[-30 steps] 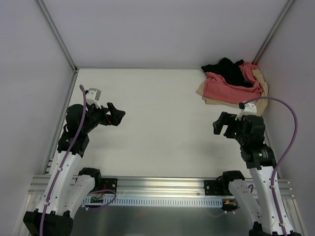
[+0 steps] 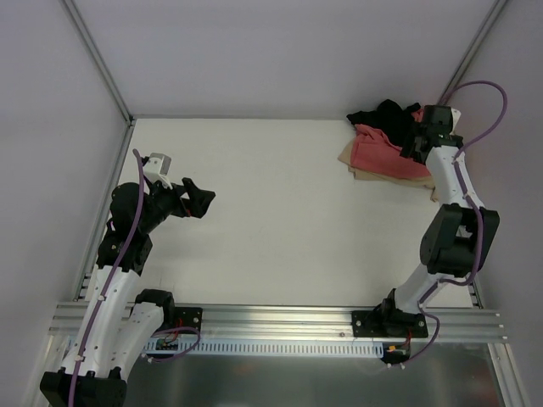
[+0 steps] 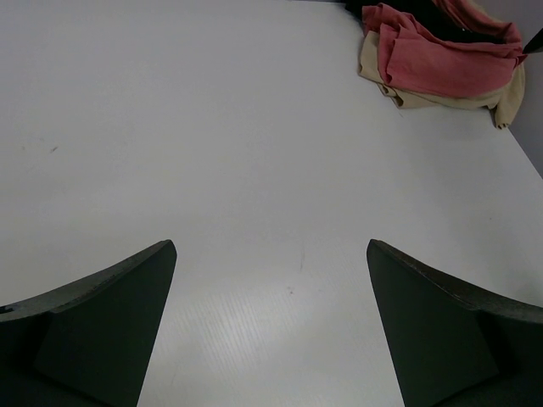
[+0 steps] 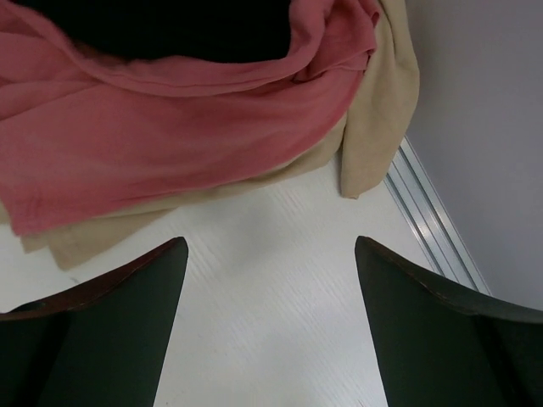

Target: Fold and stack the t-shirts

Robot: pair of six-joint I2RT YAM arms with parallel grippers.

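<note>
Three crumpled shirts lie heaped in the far right corner of the table. The black shirt is on top, the pink-red shirt beneath it, and the tan shirt at the bottom, its edge also showing in the right wrist view as a tan flap. My right gripper is over the heap's right part in the top view. Its fingers stand apart with no cloth between them. Far off on the left, my left gripper is open and empty above bare table.
The white table is bare across its left, middle and front. Walls close in at the back and right, with a metal rail along the right edge beside the heap.
My right arm has reached forward from the table's front right to the heap, covering part of it in the top view. The left arm and the shirts look unmoved.
</note>
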